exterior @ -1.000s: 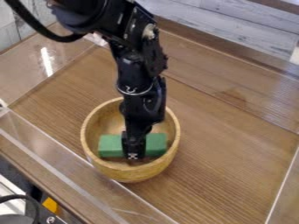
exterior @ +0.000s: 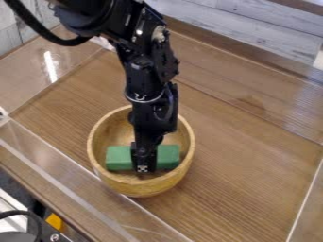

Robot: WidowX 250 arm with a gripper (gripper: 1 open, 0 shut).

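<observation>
A tan round wooden bowl [exterior: 101, 142] sits on the wooden table, left of centre and toward the front. A green block [exterior: 120, 159] lies inside it. My black gripper [exterior: 144, 163] reaches down into the bowl over the middle of the block, its fingers shut on it. The part of the block behind the fingers is hidden.
The wooden table [exterior: 240, 161] is clear to the right and behind the bowl. A pale wall [exterior: 271, 28] runs along the back. A clear edge strip runs along the left front, with a small yellow item [exterior: 53, 221] beyond it.
</observation>
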